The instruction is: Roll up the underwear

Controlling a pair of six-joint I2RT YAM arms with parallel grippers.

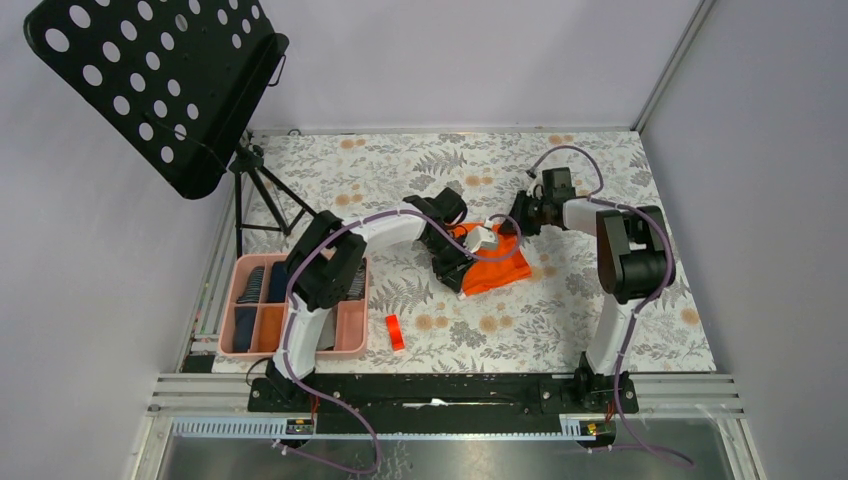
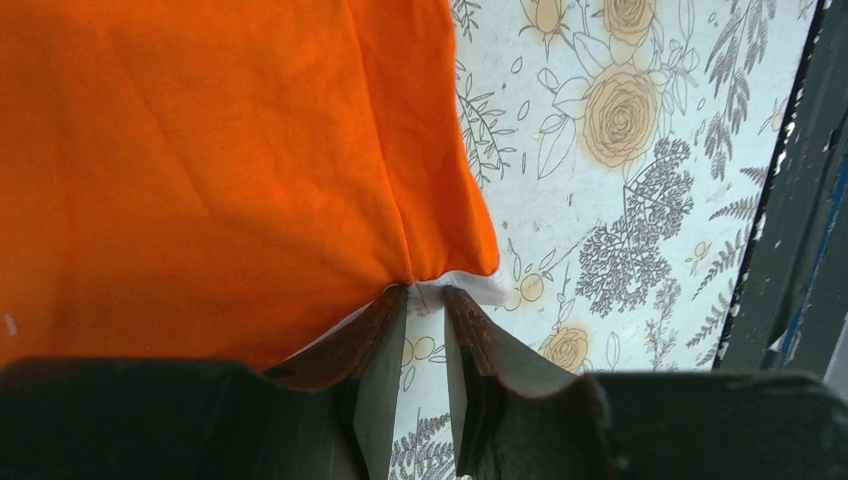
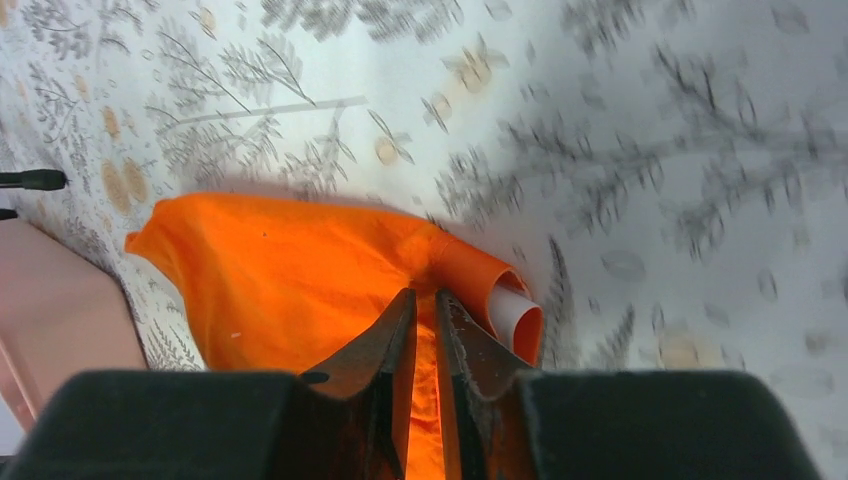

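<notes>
The orange underwear lies flat near the middle of the patterned table, its white waistband showing along one edge in the left wrist view. My left gripper is shut on that white band at a corner of the orange cloth. My right gripper sits low over the far edge of the cloth, beside a curled fold with white inside; its fingers are close together, and whether cloth is between them is unclear.
A pink divided bin of folded cloths stands at the left front. A small red object lies beside it. A black perforated stand looms at the back left. The table's right side is partly hidden under my right arm.
</notes>
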